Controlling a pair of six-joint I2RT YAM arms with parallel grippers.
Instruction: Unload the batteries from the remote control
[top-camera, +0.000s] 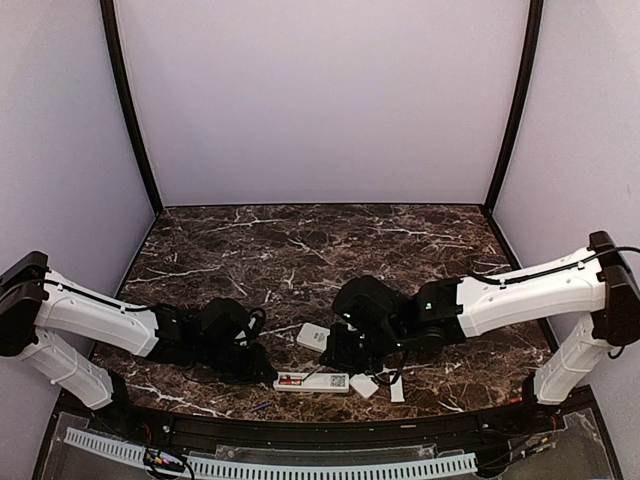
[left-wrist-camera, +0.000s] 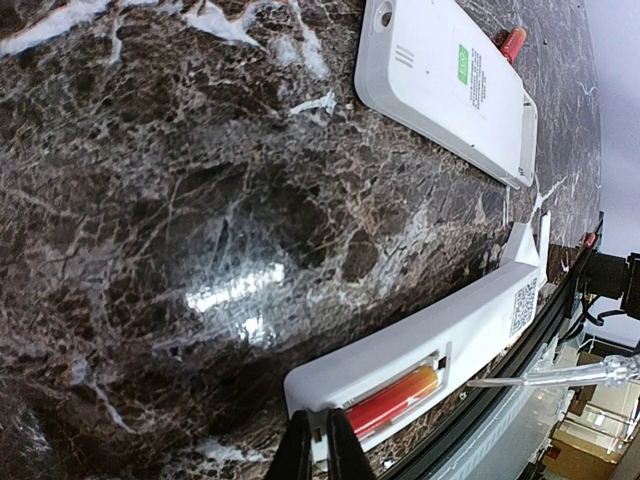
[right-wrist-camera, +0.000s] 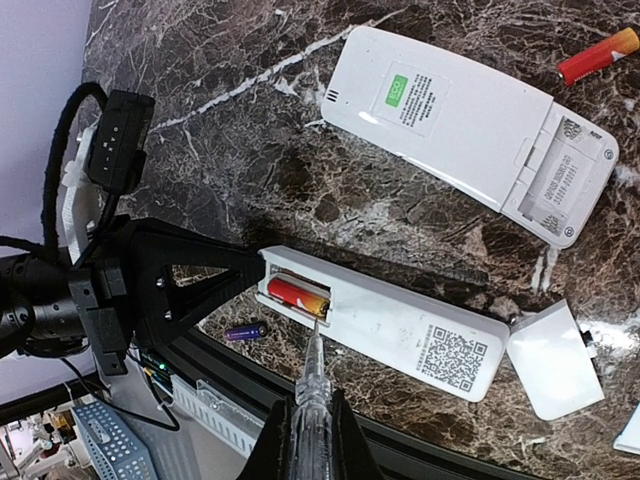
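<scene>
The white remote with the QR code lies face down, its battery bay uncovered. A red and gold battery rests inside the bay. At the remote's bay end, my left gripper is shut on the remote. My right gripper is shut on a thin clear-handled tool, whose tip reaches the bay's edge beside the battery's gold end; whether it touches the battery I cannot tell. A purple battery lies loose on the table beside the bay end.
A second white remote, its empty bay open, lies farther back, with a loose orange battery near it. A white cover sits by the QR end. The front table edge runs close by.
</scene>
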